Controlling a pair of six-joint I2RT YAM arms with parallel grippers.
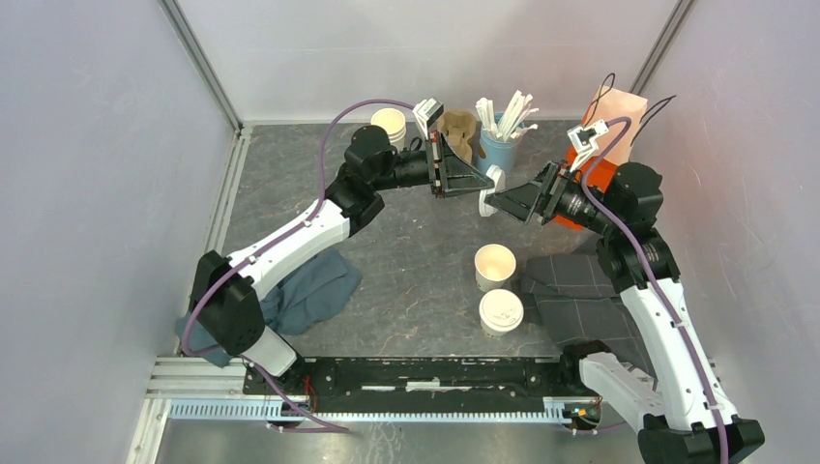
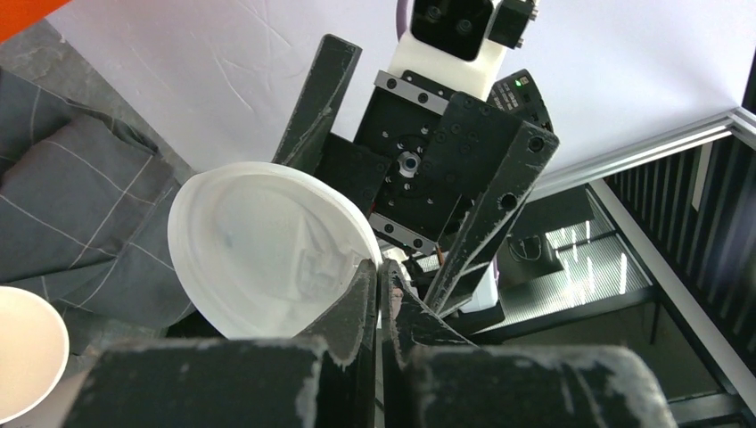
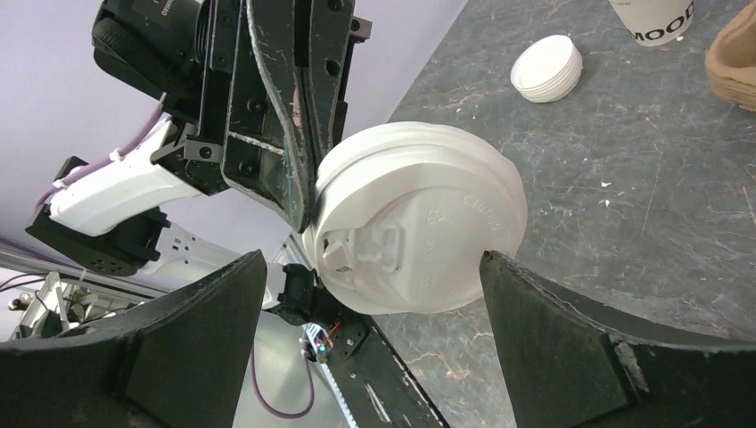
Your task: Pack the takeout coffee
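A white coffee lid (image 1: 491, 192) is held upright in the air, its rim pinched by my left gripper, which is shut on it. In the right wrist view the lid (image 3: 419, 223) shows its printed outer face, lying between the spread fingers of my right gripper. That gripper is open around the lid; whether a finger touches it I cannot tell. Below on the table stand an uncovered paper cup (image 1: 494, 264) and, nearer the front, a cup with a white lid on it (image 1: 501, 311).
A lid stack (image 3: 547, 69) lies on the table. Stacked cups (image 1: 389, 123), a brown cup carrier (image 1: 456, 126) and a blue bucket of wrapped sticks (image 1: 498, 148) line the back. An orange-and-tan bag (image 1: 619, 114) stands back right. Cloths lie left (image 1: 319, 287) and right (image 1: 585, 309).
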